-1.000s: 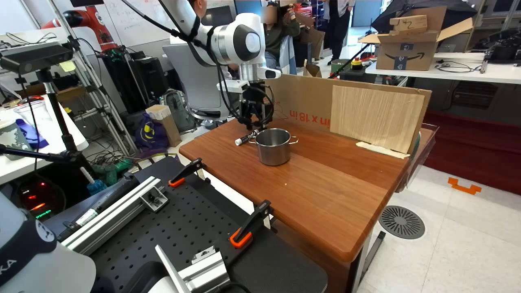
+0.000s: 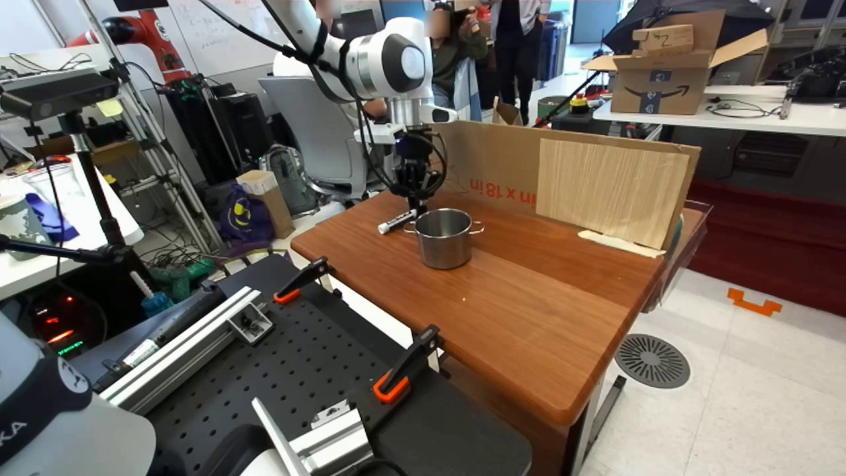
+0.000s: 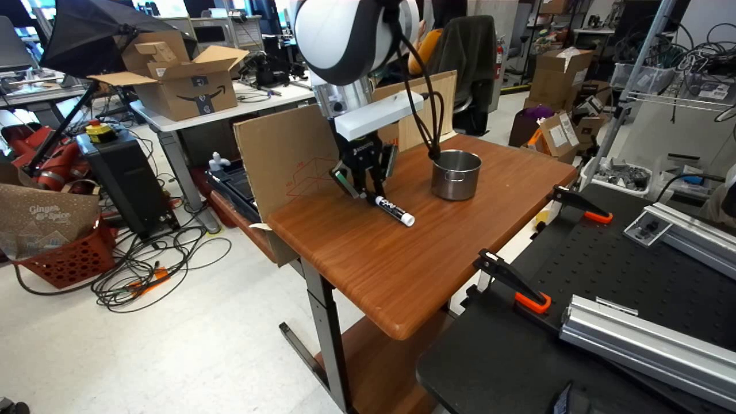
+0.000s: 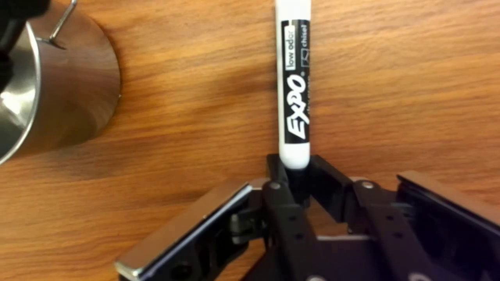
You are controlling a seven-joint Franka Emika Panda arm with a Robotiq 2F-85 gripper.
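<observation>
A white Expo marker (image 4: 294,89) with a black label points away from my gripper in the wrist view. The fingers are closed around its near end, which the fingers partly hide. In the second exterior view the marker (image 3: 395,210) slants down from the gripper (image 3: 372,195), close to the tabletop; whether it touches the wood is unclear. A steel pot (image 3: 456,176) with two small handles stands upright beside them, apart from the gripper. In the first exterior view the pot (image 2: 445,242) is in front of the marker's gripped end.
The wooden table (image 2: 515,309) is bare towards its front and right. Along its back runs a cardboard barrier (image 2: 496,170) with a wood-patterned panel (image 2: 611,190). Black clamps with orange pads (image 2: 390,387) sit along the neighbouring black board.
The gripper's fingers have come together around the marker's end; they stood wider apart before. The marker has shifted slightly to the left in the first exterior view. The pot has not moved.
</observation>
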